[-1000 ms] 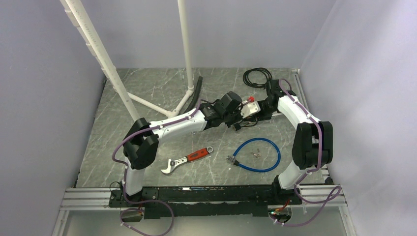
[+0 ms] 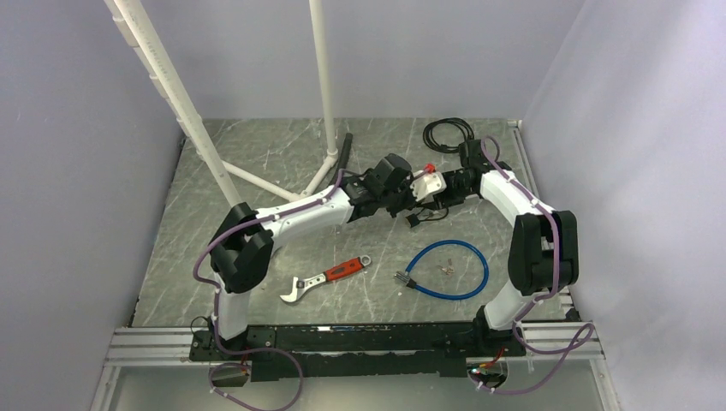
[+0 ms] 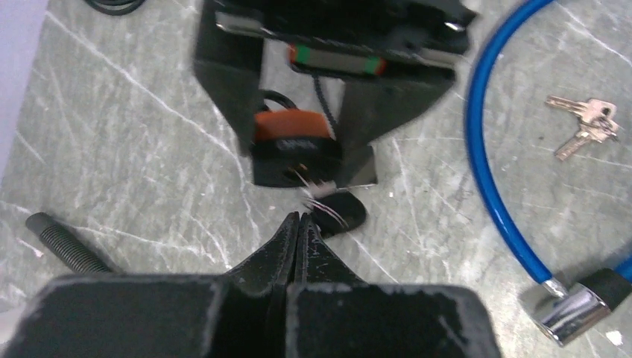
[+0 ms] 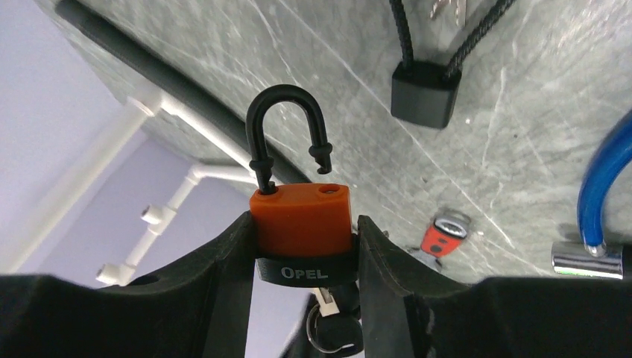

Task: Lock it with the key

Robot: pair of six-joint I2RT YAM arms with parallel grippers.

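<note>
My right gripper is shut on the orange padlock body [image 4: 300, 216], whose black base reads OPEL. The black shackle [image 4: 285, 97] stands open, one leg in the body and the other free above its hole. From the keyhole side a metal key blade [image 4: 326, 300] sticks out, its black head [image 4: 339, 332] carrying a ring. My left gripper has its fingertips together, with nothing visible between them. The blurred key head [image 3: 339, 212] sits just beyond and right of those tips. How deep the blade goes is hidden.
Several loose small keys [image 3: 591, 123] lie inside a blue hose loop [image 3: 488, 149]. A black block on a cord [image 4: 425, 93] rests on the table in front of the padlock. An orange-handled wrench [image 2: 330, 276] lies in front; white pipes [image 2: 324, 86] stand at the back left.
The left gripper shifted slightly left in the top view. The padlock also moved slightly left, still in the right gripper. The key head has turned.
</note>
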